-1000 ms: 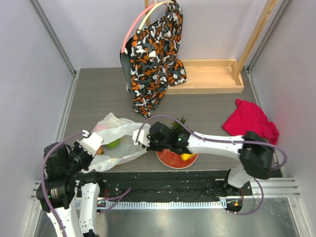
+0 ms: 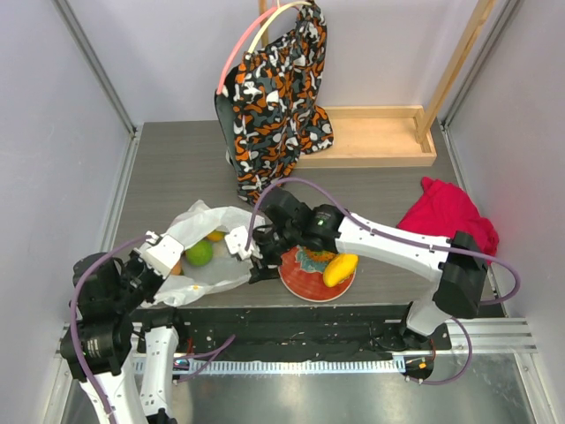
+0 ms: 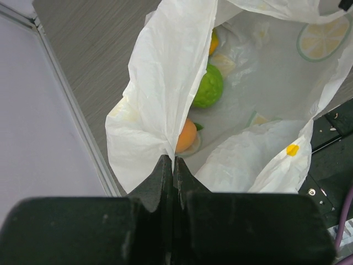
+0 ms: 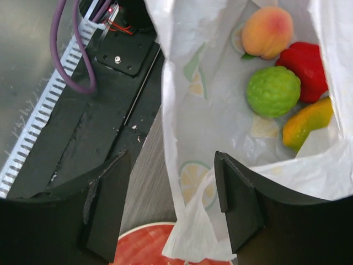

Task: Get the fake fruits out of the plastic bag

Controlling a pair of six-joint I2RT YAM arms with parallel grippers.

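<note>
The white plastic bag (image 2: 208,281) lies open at the left. In the right wrist view it holds a peach (image 4: 267,32), red pepper (image 4: 306,65), green fruit (image 4: 273,91) and yellow fruit (image 4: 304,124). My left gripper is shut at the bag's upright flap; whether any thin plastic is between its fingers is unclear. My right gripper is open over the bag's right end, beside a red plate (image 2: 300,283) carrying a yellow fruit (image 2: 340,269) and other partly hidden fruit.
A pink-red cloth (image 2: 446,212) lies at the right. A camouflage bag (image 2: 274,106) hangs at the back beside a wooden tray (image 2: 371,141). Grey table shows between the plastic bag and the cloth.
My right arm rose clearly and moved toward the front left, still over the bag's edge near the plate. My left arm looks nearly still.
</note>
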